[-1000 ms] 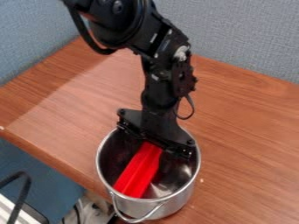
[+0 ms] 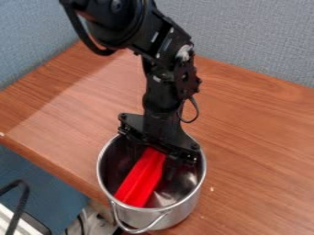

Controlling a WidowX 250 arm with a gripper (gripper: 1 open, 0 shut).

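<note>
A long red object (image 2: pixel 140 179) lies slanted inside a silver metal bucket (image 2: pixel 182 207) with a wire handle, at the bottom centre of the camera view. The black arm reaches down from the top, and its gripper (image 2: pixel 157 147) is at the back rim of the bucket, over the upper end of the red object. The gripper looks shut on something there, but its fingertips are hidden, so I cannot tell whether it holds the red object, the rim or both.
The wooden table (image 2: pixel 258 128) is clear to the right, behind and at the back left. Its left edge runs close by the bucket, with cables and a white item below it at the lower left.
The gripper, bucket and red object have shifted slightly to the left in the view since about a second ago.
</note>
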